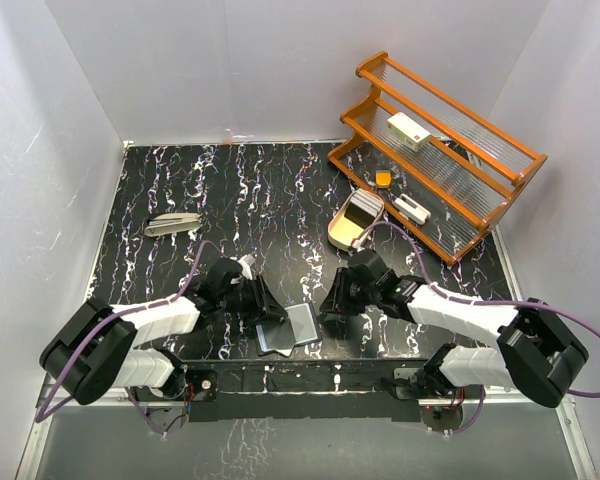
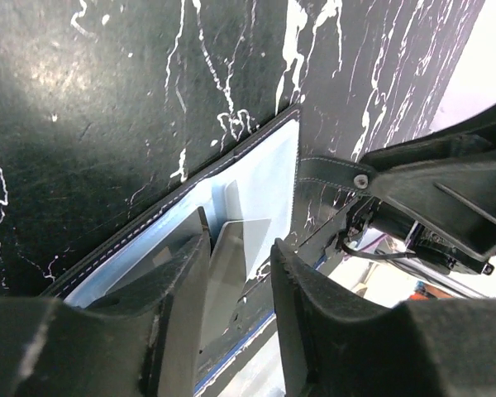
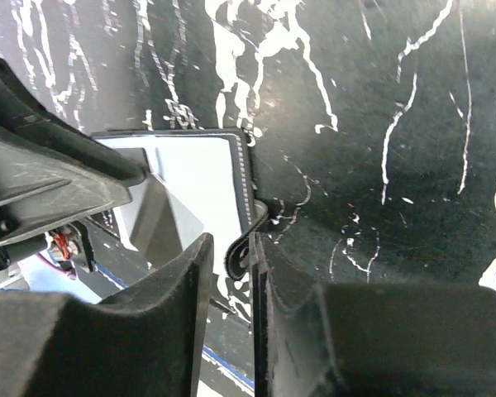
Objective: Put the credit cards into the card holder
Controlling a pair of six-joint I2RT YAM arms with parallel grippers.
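The card holder, dark with a pale inner side, lies at the table's front between the two grippers. A dark credit card lies slanted across it, partly over its front edge and not fully in a pocket. In the left wrist view the card is seen almost edge-on. My left gripper is over the holder, its fingers parted on either side of the card. My right gripper has its fingers slightly parted at the holder's right edge, where a curled dark strap shows between the tips.
At the back right a wooden rack holds a white box. Before it lie an open pouch and white items. A pale stapler-like object sits at left. The middle of the table is bare.
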